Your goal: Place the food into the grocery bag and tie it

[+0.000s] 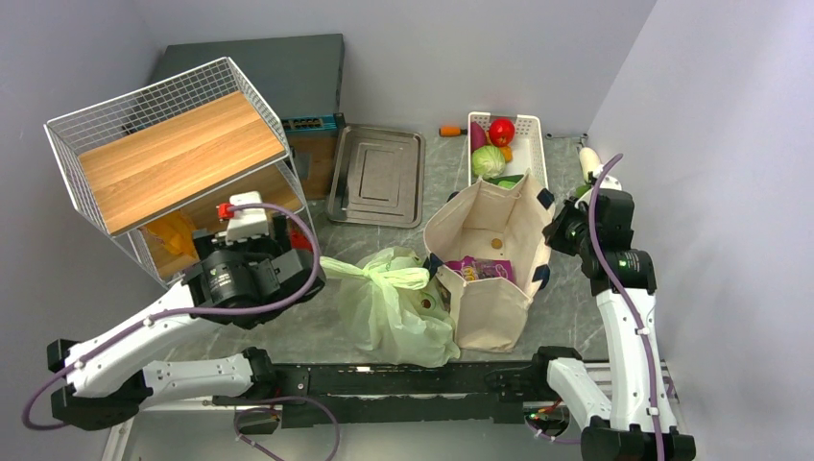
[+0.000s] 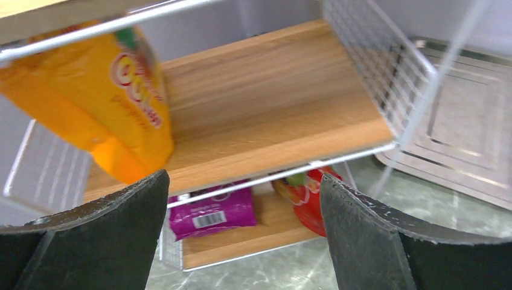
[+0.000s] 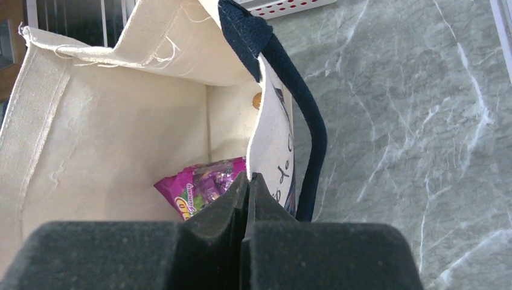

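My left gripper is open in front of the wire shelf rack, nothing between its fingers. An orange-yellow packet (image 2: 130, 103) leans on the middle shelf, up and left of those fingers. On the bottom shelf lie a purple packet (image 2: 214, 212) and a red packet (image 2: 311, 202), the latter partly behind a finger. A cream cloth bag (image 1: 494, 312) stands with its mouth wide, holding a purple snack packet (image 1: 483, 270) and a small brown round item (image 1: 496, 243). My right gripper is shut on this bag's right rim, its edge running between the fingertips.
A light green plastic bag (image 1: 389, 317), its top gathered in a knot, stands left of the cloth bag. Behind are a metal tray (image 1: 377, 178) and a white basket (image 1: 534, 144) of vegetables. The rack's wooden top shelf (image 1: 182, 158) is bare.
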